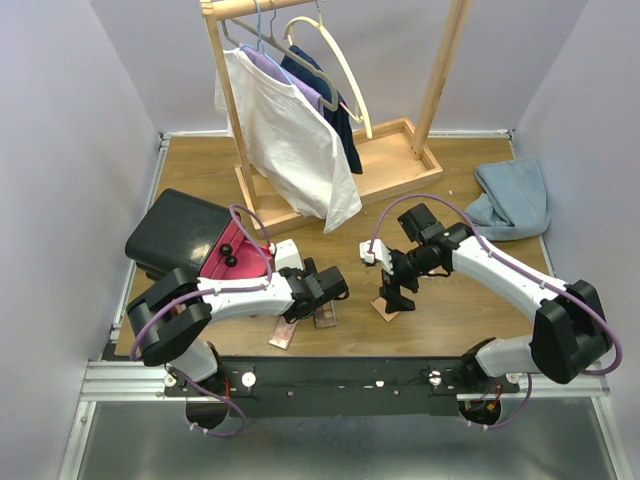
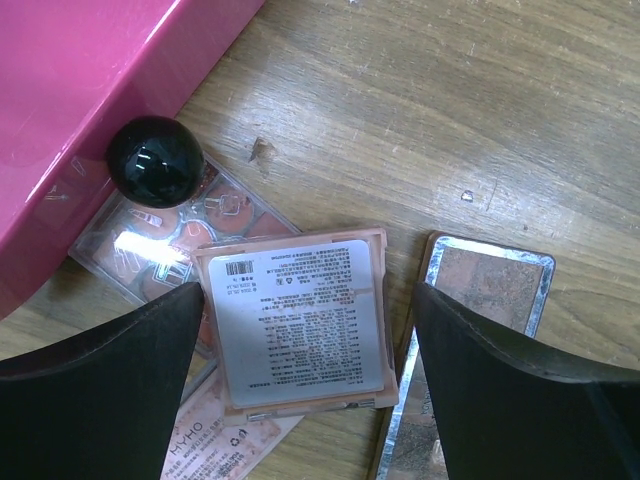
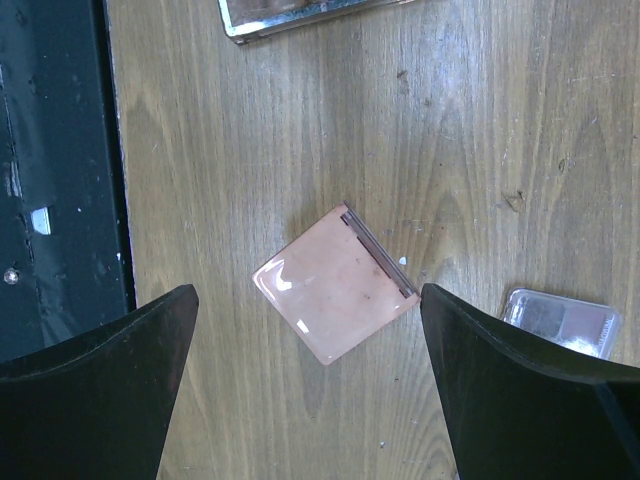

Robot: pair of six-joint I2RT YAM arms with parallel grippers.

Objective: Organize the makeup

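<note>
A square pink compact with a white barcode label [image 2: 295, 315] lies between the fingers of my left gripper, on top of other palettes. Whether the fingers press on it is unclear. A silver-rimmed palette [image 2: 485, 285] lies to its right, a clear palette [image 2: 140, 240] and a pink palette [image 2: 215, 440] beneath and beside it. The pink organizer [image 2: 50, 120] with a black knob [image 2: 155, 160] is at upper left. My right gripper stands open above a pink square compact [image 3: 335, 282], with a small clear case [image 3: 560, 322] to the right.
A black box [image 1: 175, 230] sits at the left. A wooden clothes rack [image 1: 400, 140] fills the back, and a folded grey-blue cloth [image 1: 505, 200] lies at the right. Bare table lies around the right gripper, with the dark front edge [image 3: 60, 200] close by.
</note>
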